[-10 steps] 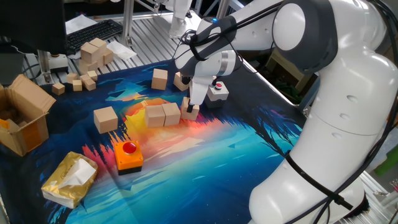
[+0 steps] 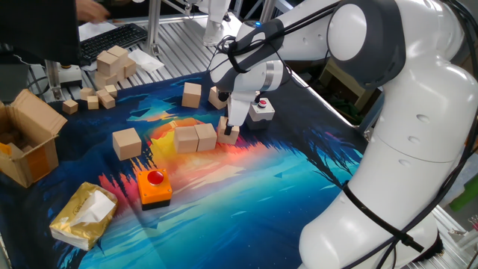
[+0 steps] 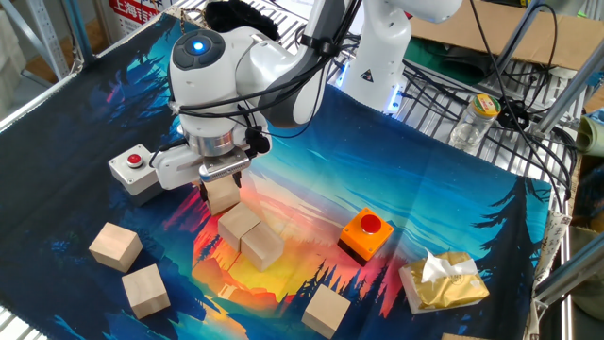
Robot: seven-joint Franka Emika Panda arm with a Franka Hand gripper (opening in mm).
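A wooden block (image 2: pixel 228 135) sits at the right end of a short row on the mat, and my gripper (image 2: pixel 228 127) is down over it. In exterior view 2 the same block (image 3: pixel 223 196) shows below the hand, with the dark fingertips of the gripper (image 3: pixel 221 186) at its two sides. Whether they press on it or stand slightly apart cannot be made out. Two more blocks, a middle one (image 2: pixel 205 137) and a left one (image 2: pixel 185 140), stand touching each other. The middle one is beside the block under my gripper.
Loose blocks (image 2: pixel 127 144) (image 3: pixel 116 246) lie around the row. An orange box with a red button (image 2: pixel 154 188) and a tissue pack (image 2: pixel 84 217) are in front. A grey button box (image 2: pixel 260 113) stands close behind the gripper. The cardboard box (image 2: pixel 30 142) is at left.
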